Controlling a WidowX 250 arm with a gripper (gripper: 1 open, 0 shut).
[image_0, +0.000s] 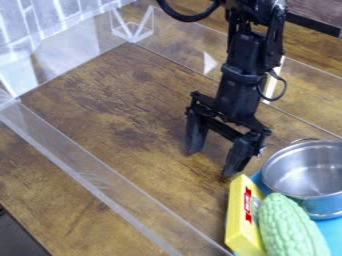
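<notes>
The black arm reaches down from the top centre to my gripper (219, 148), which sits low over the wooden surface (107, 130), left of a metal pot (307, 175). Its two dark fingers are spread apart, one to the left and one at the right near the pot. I see nothing between them.
At the lower right a yellow box (243, 220) and a pale green vegetable (286, 225) lie on a blue surface beside the pot. Clear plastic walls edge the wooden area. The left and middle of the wood are clear.
</notes>
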